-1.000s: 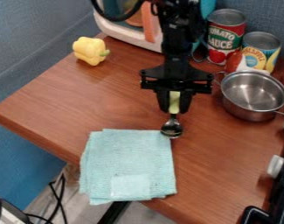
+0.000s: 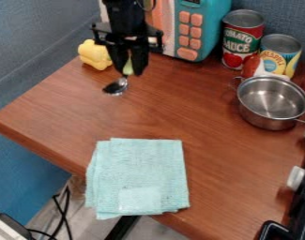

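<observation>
My black gripper [image 2: 129, 62] is near the back left of the wooden table, shut on a spoon [image 2: 115, 86] with a pale yellow-green handle and a metal bowl pointing down-left. A yellow toy pepper [image 2: 95, 53] lies just left of the gripper. A light teal folded cloth [image 2: 136, 177] lies on the front of the table.
A teal toy microwave [image 2: 192, 33] stands at the back, beside a tomato can [image 2: 240, 39], another can [image 2: 279, 57] and a steel pot [image 2: 271, 100]. A black appliance [image 2: 290, 216] is at the right front. The table's middle is clear.
My gripper has moved back and to the left, carrying the spoon away from the area between the cloth and the pot toward the yellow pepper.
</observation>
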